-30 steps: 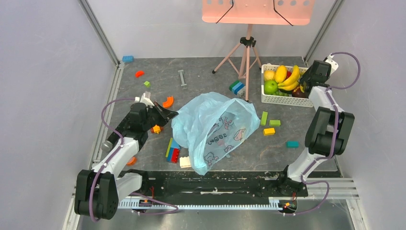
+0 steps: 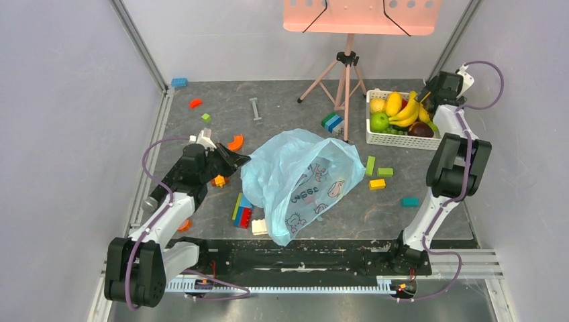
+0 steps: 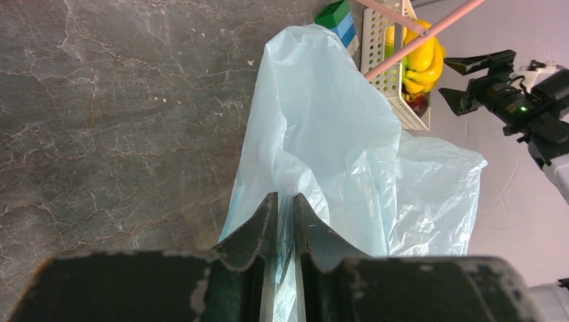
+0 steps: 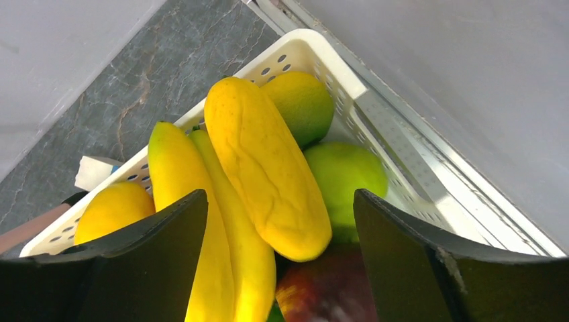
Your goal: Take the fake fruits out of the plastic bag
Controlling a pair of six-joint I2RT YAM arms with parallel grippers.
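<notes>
A light blue plastic bag (image 2: 302, 184) lies mid-table, mouth toward the right, with no fruit visible inside. My left gripper is shut at its left edge, a thin fold of film at the fingertips. The white basket (image 2: 402, 139) at back right holds bananas (image 2: 406, 117), a green apple (image 2: 379, 121), an orange, a dark red fruit and other fake fruits. My right gripper hangs open over it; in its wrist view, a bumpy yellow fruit (image 4: 262, 161) lies between and beyond the fingertips.
A pink stand (image 2: 347, 94) rises beside the basket. Several coloured blocks (image 2: 376, 184) lie around the bag, with a grey dumbbell-like piece (image 2: 255, 111) at the back. The right wall is close to my right arm.
Over the last second my right gripper moved slightly toward the back of the table over the basket. The bag and left arm have not moved.
</notes>
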